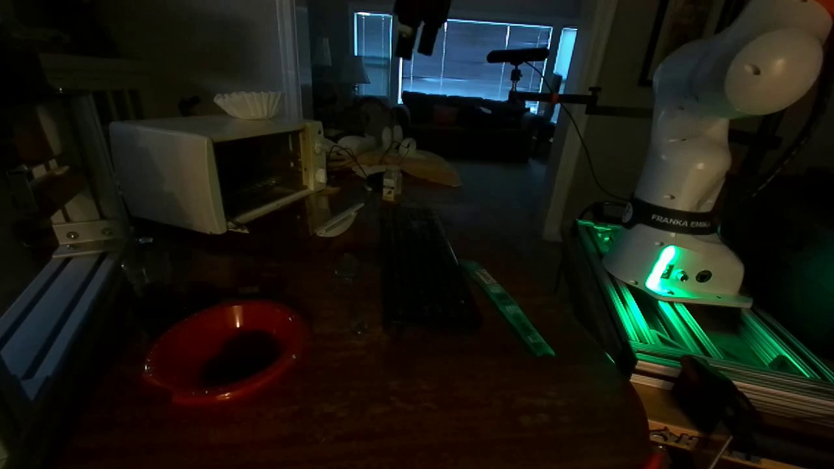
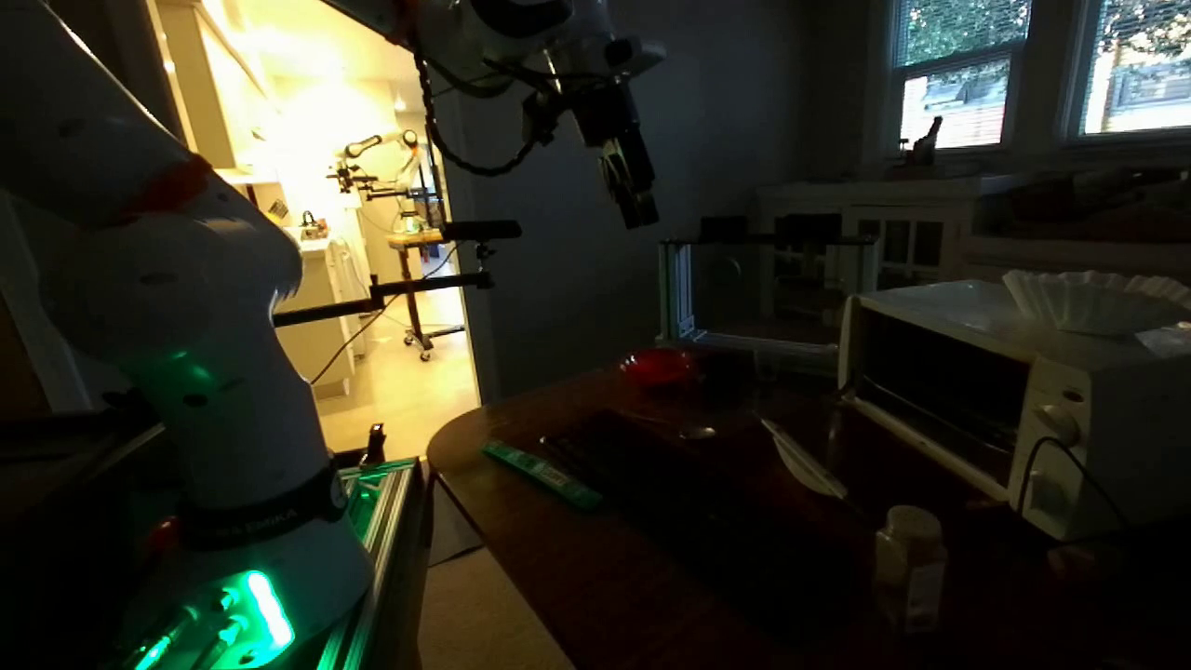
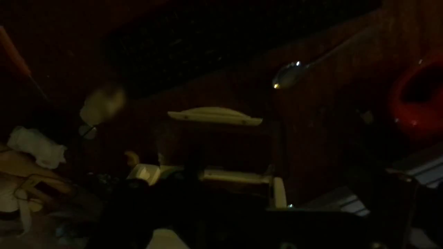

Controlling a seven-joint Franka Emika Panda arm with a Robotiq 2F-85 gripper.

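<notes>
My gripper (image 1: 418,45) hangs high above the table, its two dark fingers apart with nothing visible between them. In the second exterior view the gripper (image 2: 632,199) stands well above the tabletop. The wrist view is very dark; only a black outline of the gripper shows along its bottom. A white toaster oven (image 1: 168,173) stands at the back left with its dark interior showing. In front of it lies a pale curved handle piece (image 3: 214,116), seemingly on the lowered door. A red bowl (image 1: 176,352) with something dark inside sits at the table's near left.
A black keyboard (image 1: 426,270) lies mid-table, with a green strip (image 1: 512,307) beside it and a spoon (image 3: 288,75) nearby. A white-capped bottle (image 2: 912,564) stands near the oven. A white fluted bowl (image 1: 248,105) rests on the oven top.
</notes>
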